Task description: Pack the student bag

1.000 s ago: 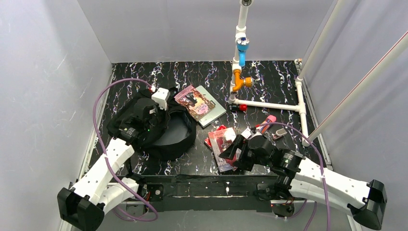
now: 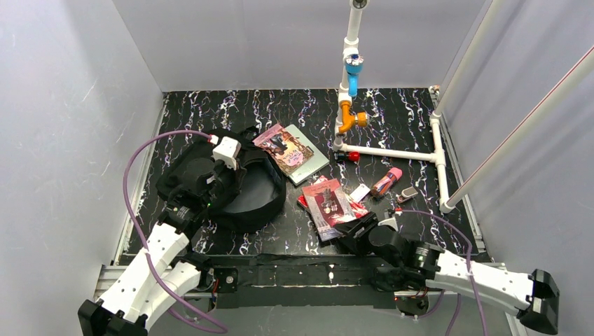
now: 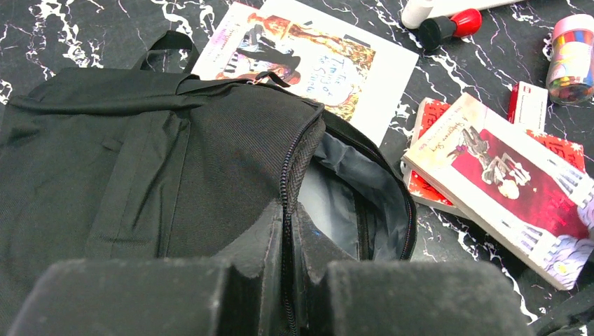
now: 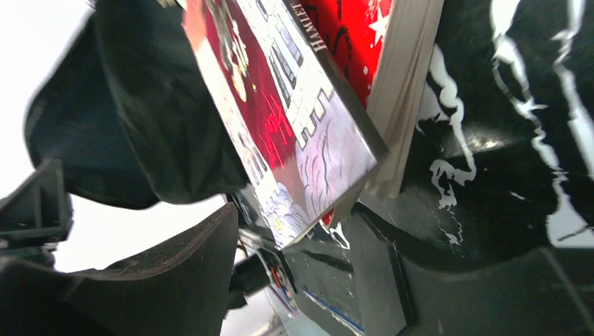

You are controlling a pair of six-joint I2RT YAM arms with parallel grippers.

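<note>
The black bag [image 2: 263, 220] lies on the left of the table, its grey-lined mouth gaping. In the left wrist view my left gripper is shut on the zippered edge of the bag. The Hamlet book [image 4: 280, 119], with a red and cream cover, rests aslant on a red book [image 4: 344, 35]. My right gripper has its fingers on either side of the Hamlet book's near end but is still open. Behind the bag, a pale picture book [image 2: 308, 168] lies flat, partly under another illustrated cover.
A small white box [image 2: 359, 193], a pink-capped jar of colourful pieces [image 2: 387, 182] and a small grey-brown item [image 2: 407, 195] lie right of the books. White pipework [image 2: 392, 152] with valves stands behind them. Bare table separates bag and Hamlet book.
My right gripper has turned, shifted slightly right and come down, still open, at the near end of the Hamlet book, which now appears tilted. The left arm has drawn back slightly, still gripping the bag edge.
</note>
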